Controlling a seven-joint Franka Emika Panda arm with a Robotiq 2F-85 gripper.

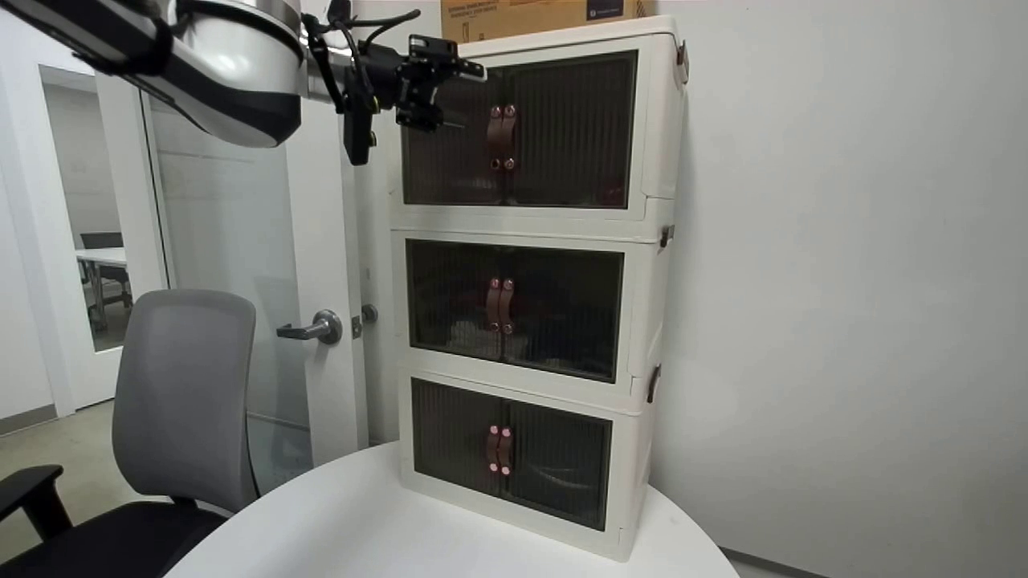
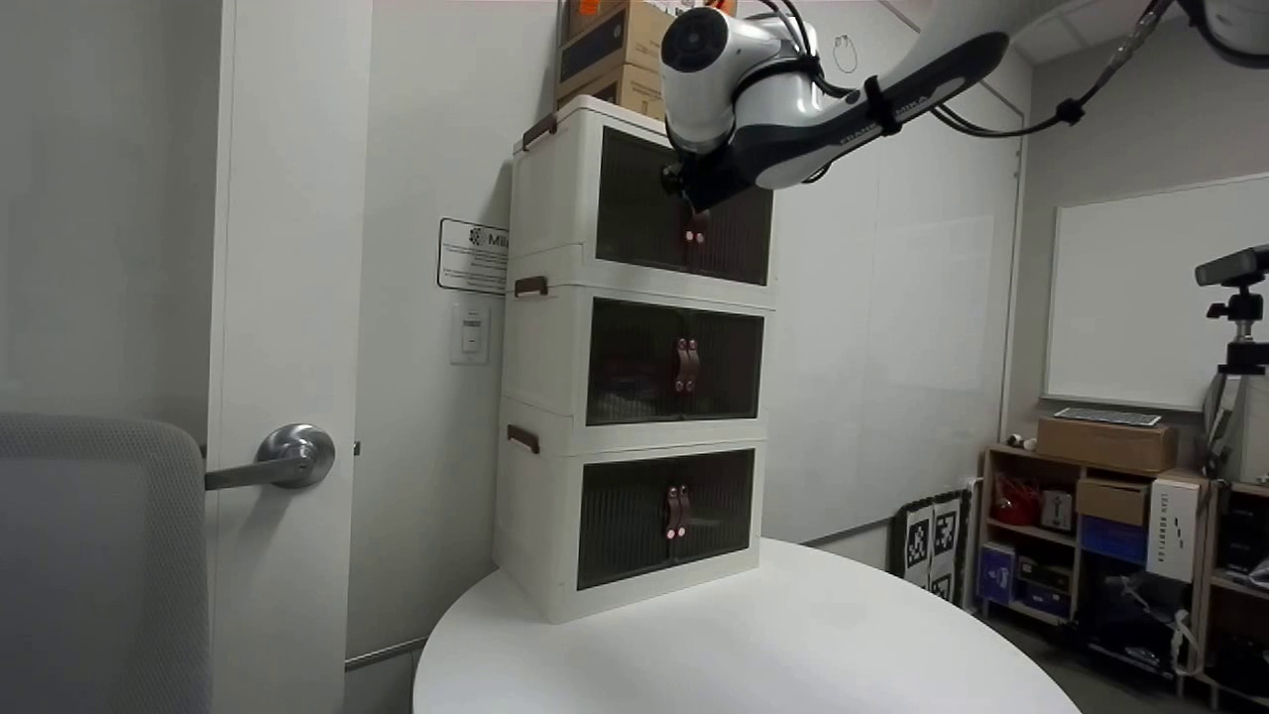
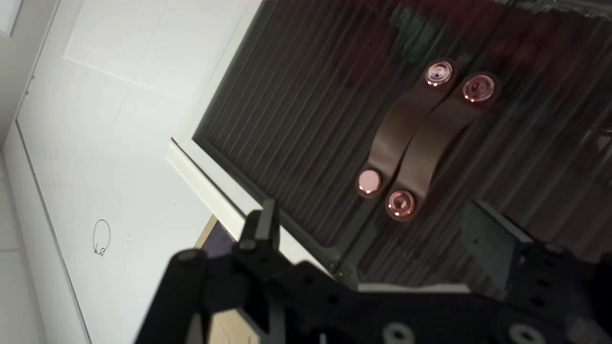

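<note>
A white cabinet of three stacked units stands on the round white table, all its dark ribbed doors closed. The top unit's two brown strap handles hang side by side at the seam between its doors. My gripper is open in front of the upper left door, close to those handles, with nothing between its fingers. In the wrist view the left strap and right strap lie ahead of the spread fingertips, apart from them. Exterior view 2 hides the fingers behind the arm.
Cardboard boxes sit on top of the cabinet. A grey chair and a door with a metal lever are at the left. A wall rises behind the cabinet. The table's front is bare.
</note>
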